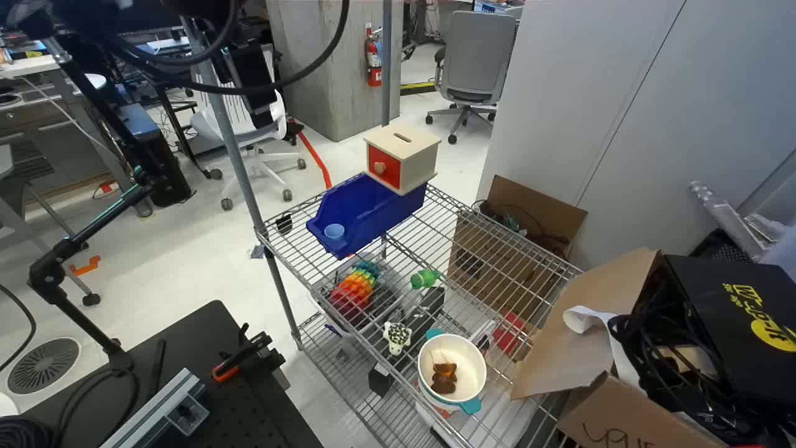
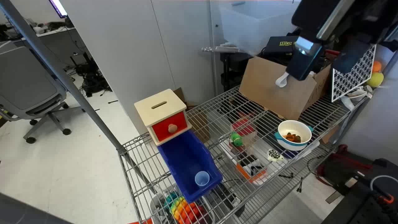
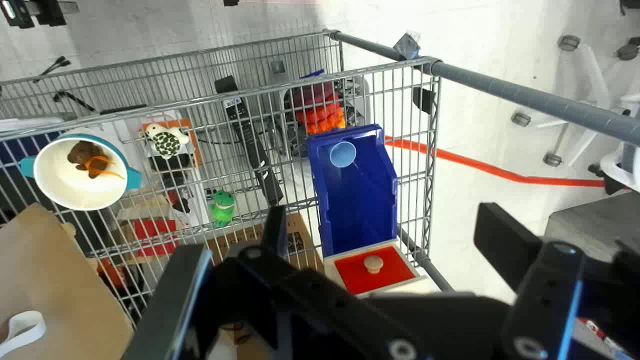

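Note:
In the wrist view my gripper stands open, with a wide gap between its dark fingers and nothing held. It hangs above the wire shelf, also showing as a blurred dark shape at upper right in exterior view 2. A blue bin (image 2: 186, 160) holds a light blue cup (image 2: 202, 178) near its low front end. Against the bin's other end sits a wooden box (image 1: 403, 153) with a red drawer front (image 2: 169, 127), its drawer shut. A white bowl with teal handles (image 2: 282, 130) contains a small brown toy (image 3: 88, 157).
Between bowl and bin, a spotted white toy (image 3: 164, 141) and a green toy (image 3: 222, 208) lie on the wire shelf (image 1: 477, 287). An open cardboard box (image 2: 276, 86) crowds one end. A grey post (image 1: 242, 164) rises at the bin's corner. Bare wire separates the toys from the bin.

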